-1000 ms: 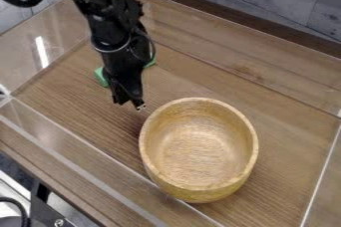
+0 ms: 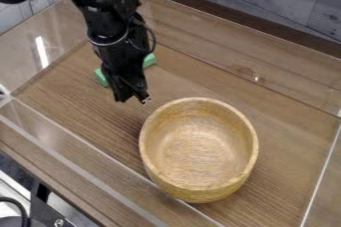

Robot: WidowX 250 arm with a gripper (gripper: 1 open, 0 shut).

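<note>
The black gripper hangs over the wooden table at left of centre, its fingertips pointing down and looking shut, with nothing visible between them. Behind it a green object lies on the table, partly hidden by the gripper and arm. A large empty tan bowl sits at the lower right, a little way from the fingertips.
The wooden table is clear to the right and back. A wall stands at the upper right. The table's edge and dark cables show at the bottom left.
The gripper has shifted slightly, its body moving a little to the left. The bowl and green object look unmoved.
</note>
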